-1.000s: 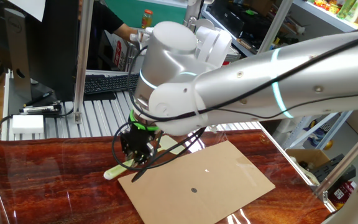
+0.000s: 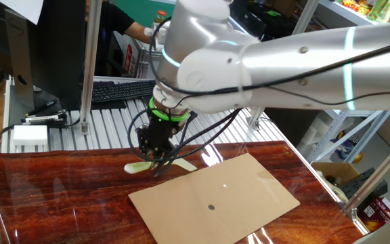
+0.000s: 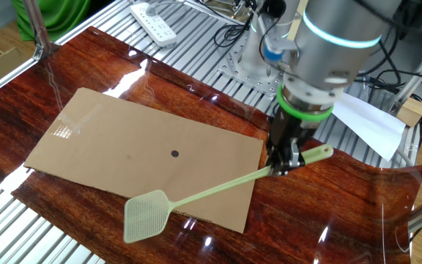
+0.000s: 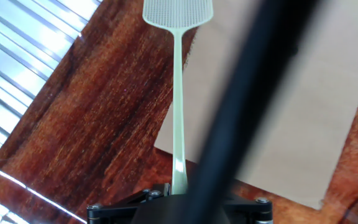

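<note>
A pale green fly swatter is gripped by its handle, and my gripper is shut on it. In exterior view 2 its mesh head points lower left, over the near edge of the cardboard sheet, while the handle's end sticks out to the right. The wrist view has the swatter's shaft running straight out from my gripper, whose fingertips are mostly hidden by a dark cable. A small dark spot marks the tan cardboard, clear of the swatter.
Glossy reddish-brown sheeting covers the table, with bare room left of the cardboard in exterior view 1. Behind it on the slatted metal surface are a keyboard and a white box. A power strip lies at the back in exterior view 2.
My gripper has moved a little rightward and up in exterior view 1, carrying the swatter. The swatter has turned, its handle end now pointing more level to the left. The cardboard has stayed still.
</note>
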